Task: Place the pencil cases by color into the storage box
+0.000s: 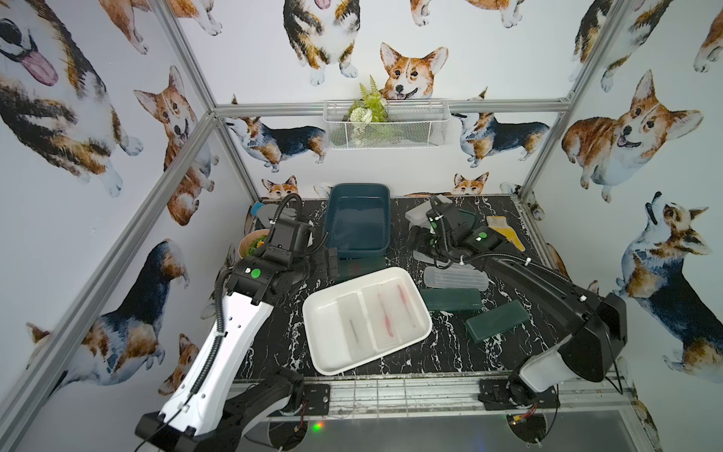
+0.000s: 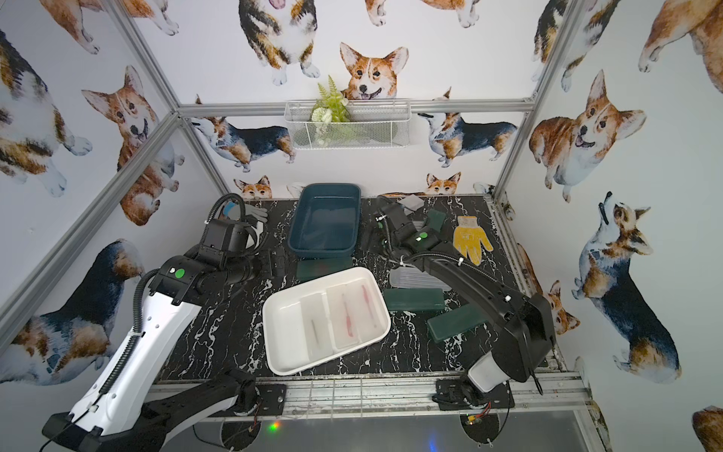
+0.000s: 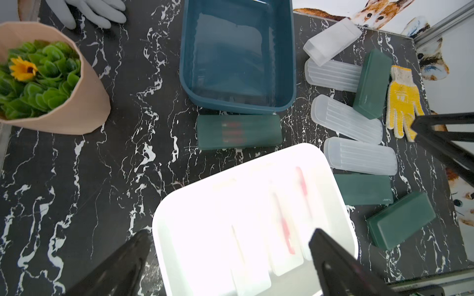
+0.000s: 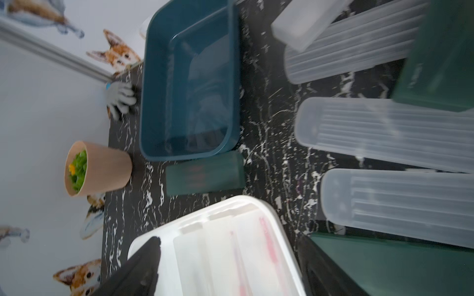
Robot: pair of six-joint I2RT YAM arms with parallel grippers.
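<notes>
The white box (image 1: 316, 348) lies tilted at the table's front, holding several whitish cases, some showing pink-red items inside (image 1: 387, 322). Behind it stands the empty dark blue box (image 2: 325, 220), with a green case (image 3: 239, 132) lying between the two. Several clear cases (image 3: 360, 156) lie to the right, along with a white case (image 3: 332, 41) and more green cases (image 3: 372, 83). My left gripper is open and empty, above the white box's left side. Over the right part of the table hangs my right gripper, its fingers apart with nothing held.
A potted plant (image 3: 44, 79) and a grey glove (image 4: 120, 97) lie at the back left. The yellow glove (image 2: 472, 238) rests at the right edge. A wire basket (image 1: 388, 126) hangs on the back wall. Bare table (image 3: 118, 182) shows left of the white box.
</notes>
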